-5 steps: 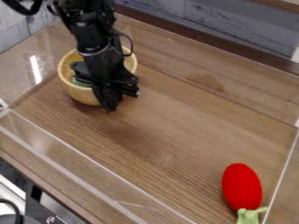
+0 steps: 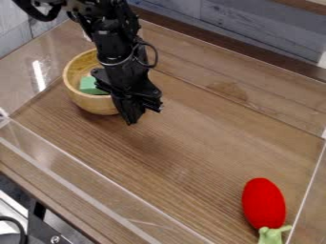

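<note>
A black robot arm with its gripper (image 2: pixel 128 100) reaches down at the upper left, over and in front of an orange-tan bowl (image 2: pixel 79 74). Something green (image 2: pixel 94 84) sits inside the bowl, largely hidden behind the arm. The gripper's fingertips are at the bowl's front right rim; whether they hold anything cannot be told.
A red vegetable-like object (image 2: pixel 264 202) with a pale green top lies at the bottom right. The wooden table (image 2: pixel 178 167) is clear across the middle. A wall edge runs along the back, and black cables lie at the lower left.
The arm has shifted slightly right over the last second. The bowl appears in the same place as before. The red object has not moved.
</note>
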